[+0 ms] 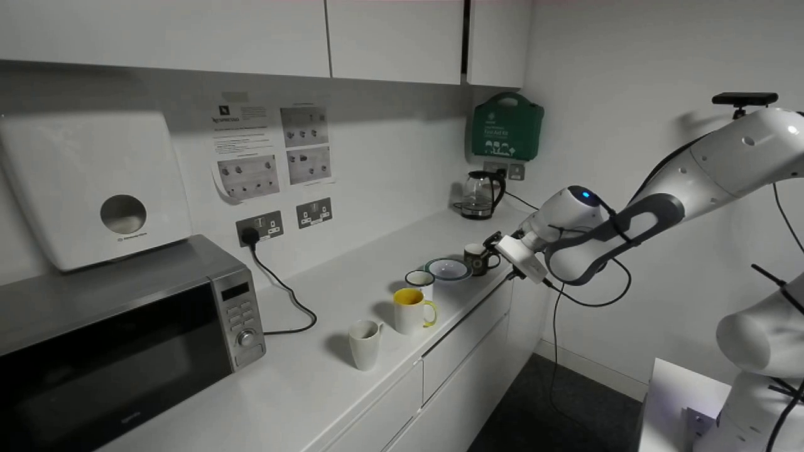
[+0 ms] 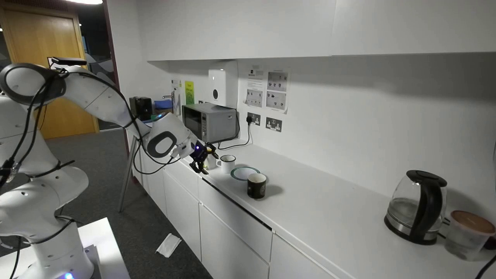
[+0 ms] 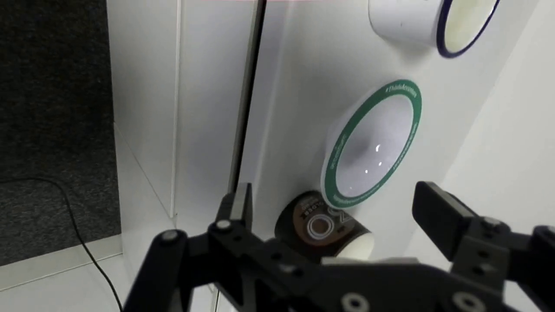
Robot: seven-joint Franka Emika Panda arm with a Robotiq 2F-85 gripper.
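Note:
My gripper is open, its two fingers wide apart with nothing held between them. In the wrist view a green-rimmed white bowl (image 3: 372, 148) lies ahead of the fingers. A black mug (image 3: 315, 226) with a printed badge sits close beside the bowl, partly hidden by the gripper body. At the top of that view is a white mug with a dark blue rim (image 3: 411, 23). Exterior view 1 shows a yellow-lined mug (image 1: 409, 312) and a plain white mug (image 1: 365, 346) farther along the counter.
The white counter (image 2: 325, 204) is clear between the black mug and the glass kettle (image 2: 414, 209). A lidded container (image 2: 469, 237) stands beside the kettle. The microwave (image 1: 120, 331) occupies the other end. Drawers drop away below the counter's front edge.

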